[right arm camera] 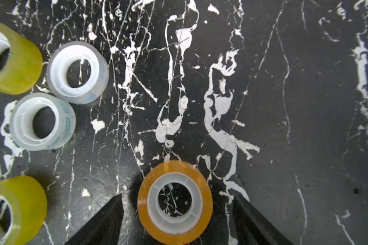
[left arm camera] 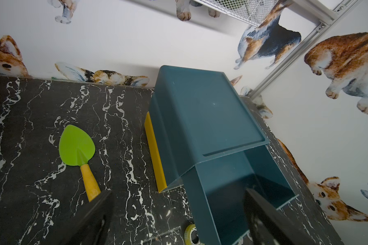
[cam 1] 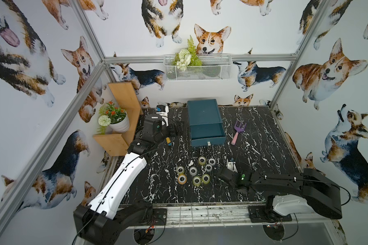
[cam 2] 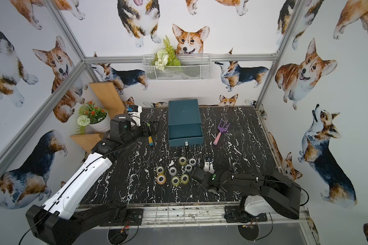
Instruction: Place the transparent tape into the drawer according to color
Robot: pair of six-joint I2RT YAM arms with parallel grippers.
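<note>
In the right wrist view an orange-rimmed tape roll [right arm camera: 206, 200] lies flat between the two fingers of my right gripper, which is open. Two clear tape rolls [right arm camera: 61, 114] and two yellow ones [right arm camera: 28, 208] lie to the left. From above, several tape rolls [cam 2: 173, 171] are grouped on the table left of that gripper; the arm hides the orange roll there. The blue-green drawer box [cam 1: 204, 111] stands at the back with its drawer [cam 1: 210, 142] pulled out and bare inside. Left of it, my left gripper hangs open and empty.
A green trowel with a yellow handle [left arm camera: 90, 181] lies left of the box, and a purple fork with a pink handle [cam 1: 235, 135] lies right of it. A potted plant [cam 1: 119, 122] stands on a wooden shelf at the left. The table's right side is clear.
</note>
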